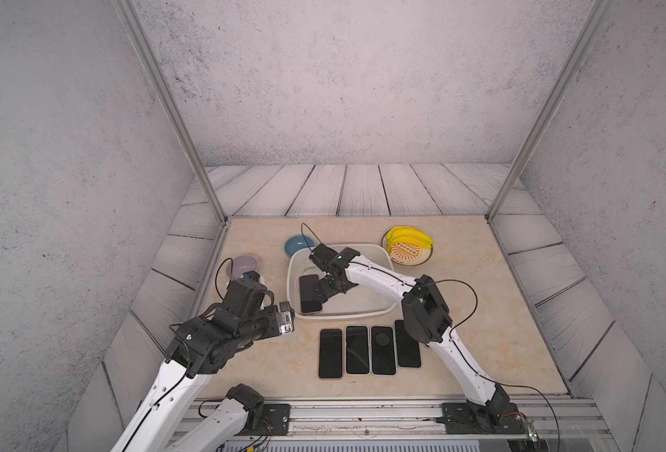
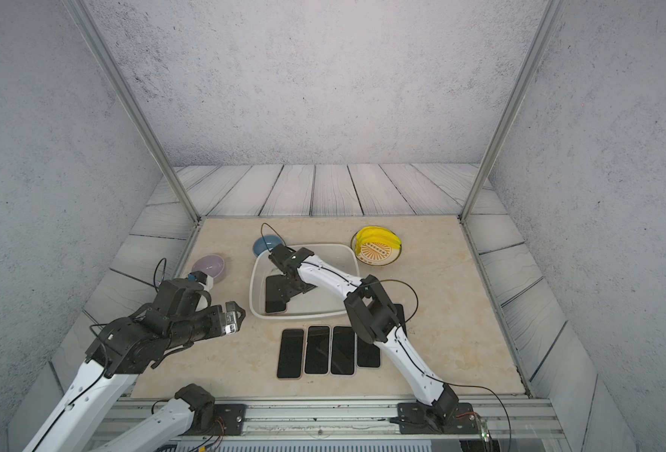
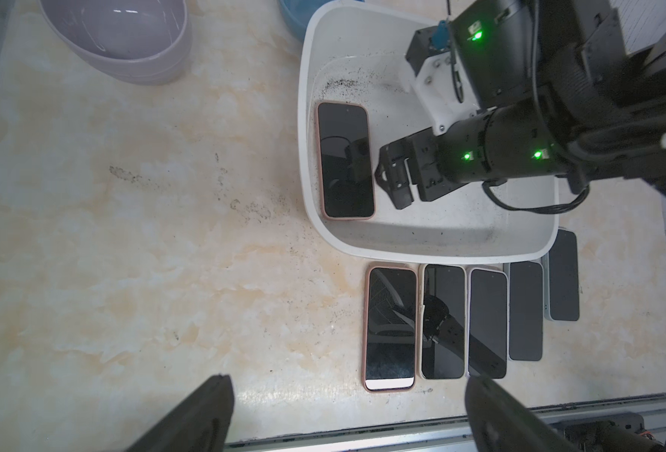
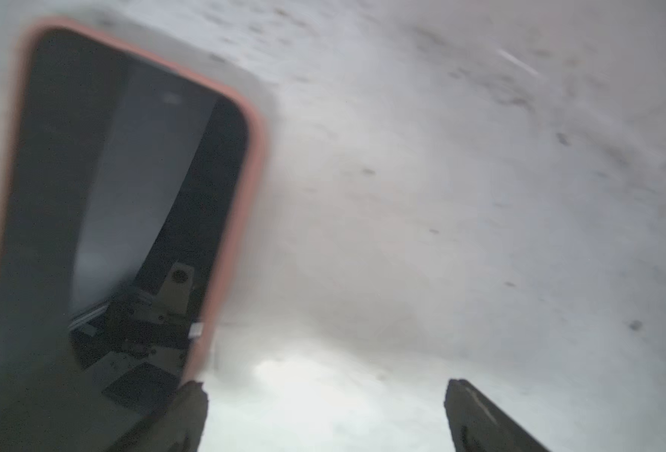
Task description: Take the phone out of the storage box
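A dark phone (image 3: 345, 160) with a pink frame lies at the left inside the white storage box (image 3: 308, 113). My right gripper is open inside the box, low beside the phone's right edge, with nothing between its fingers; the phone fills the left of the right wrist view. My left gripper stands open and empty above the table, left of the box in the top views.
Several phones (image 1: 331, 353) lie in a row in front of the box. A purple bowl (image 3: 114, 37), a blue bowl (image 1: 297, 242) and a plate of bananas (image 1: 409, 235) stand around it. The table's left front is bare under my left arm.
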